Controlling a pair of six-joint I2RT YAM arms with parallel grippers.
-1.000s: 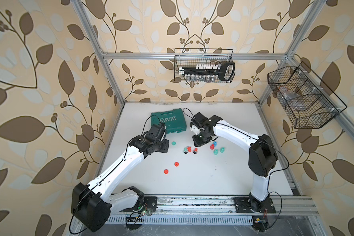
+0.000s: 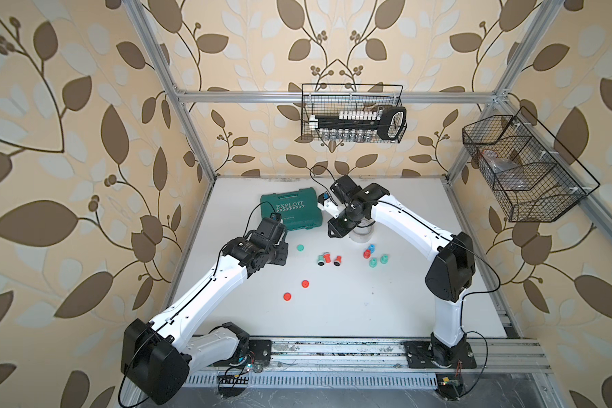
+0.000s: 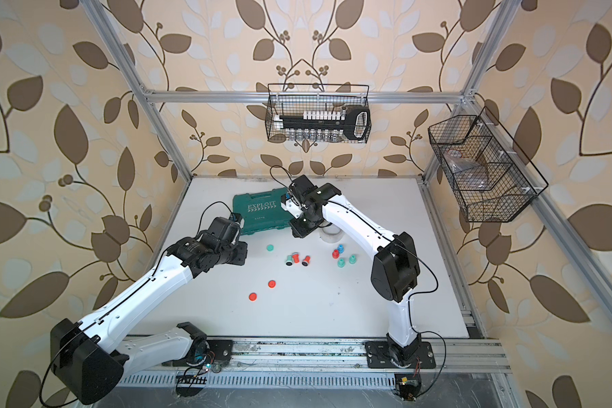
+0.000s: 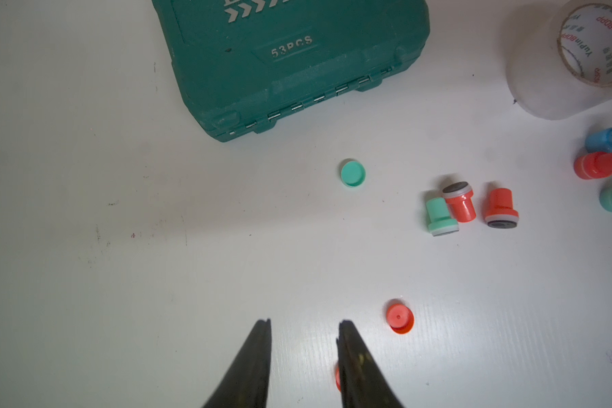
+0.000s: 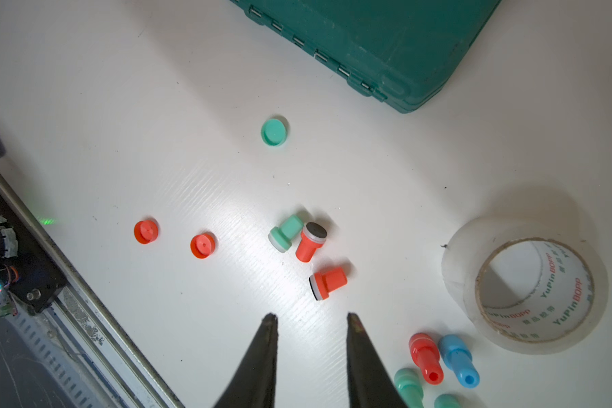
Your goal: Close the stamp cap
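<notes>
Three stamps without caps lie on their sides in the middle of the white table: a green stamp [image 5: 286, 232], a red stamp [image 5: 310, 242] touching or nearly touching it, and another red stamp [image 5: 328, 282] slightly apart. Three loose caps lie apart from them: a green cap [image 4: 353, 173], a red cap [image 4: 400, 317] and a second red cap, the latter partly behind a finger in the left wrist view. My left gripper is open above the table, nothing held. Higher over the stamps, my right gripper is also open and empty.
A green toolbox [image 4: 285, 68] lies at the back, with a tape roll [image 5: 530, 289] to its right. Near the roll stand several capped stamps, among them a red one [image 5: 426, 356] and a blue one [image 5: 459, 360]. The table's left and front areas are free.
My right arm has risen and moved back, away from the stamps. My left arm has shifted slightly left. The stamps and caps lie where they were.
</notes>
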